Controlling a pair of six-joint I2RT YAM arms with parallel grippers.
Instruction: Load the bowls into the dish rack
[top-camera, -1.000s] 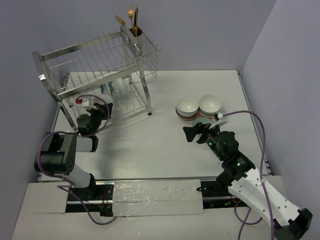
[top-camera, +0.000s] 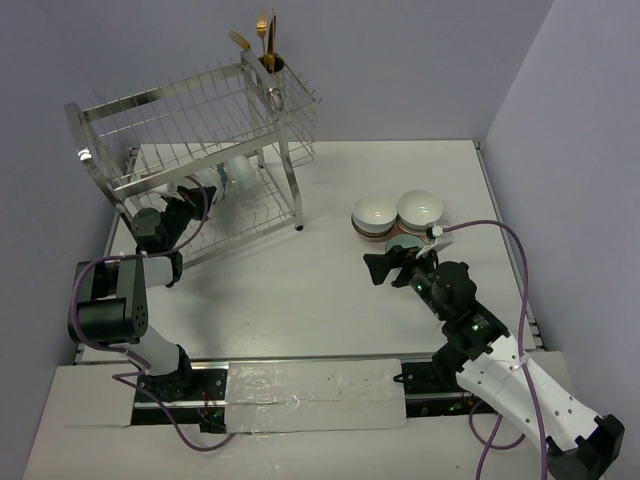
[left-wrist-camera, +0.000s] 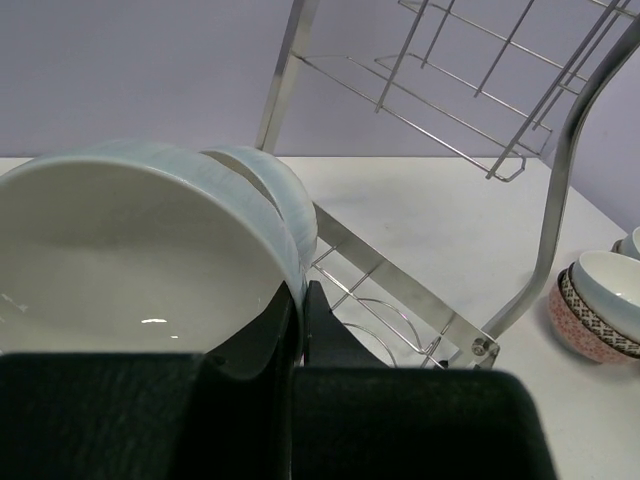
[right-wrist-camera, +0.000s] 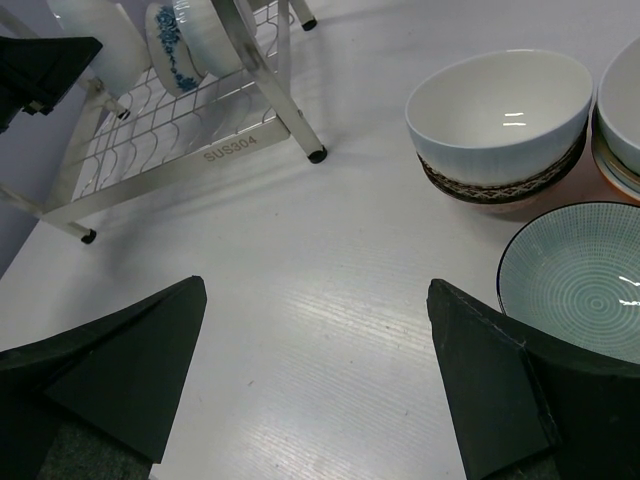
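In the left wrist view a pale bowl (left-wrist-camera: 130, 250) stands on edge, its rim pinched in my left gripper, which is shut on it. Behind it shows a second pale bowl (left-wrist-camera: 290, 195). From the top view, the left gripper (top-camera: 205, 195) is inside the lower tier of the metal dish rack (top-camera: 245, 235). A blue-patterned bowl (right-wrist-camera: 175, 50) and other bowls lean upright there. My right gripper is open and empty, in front of a stacked white bowl (right-wrist-camera: 500, 110) and a green bowl (right-wrist-camera: 585, 280).
A second bowl stack (top-camera: 420, 207) stands beside the first. Gold cutlery (top-camera: 265, 40) sits in a holder on the rack's upper right. The table between rack and stacks is clear. The upper tier (top-camera: 180, 110) overhangs the left gripper.
Deeper into the lower tier and slightly left, my left gripper has moved with the bowl. The right arm stays nearly in place.
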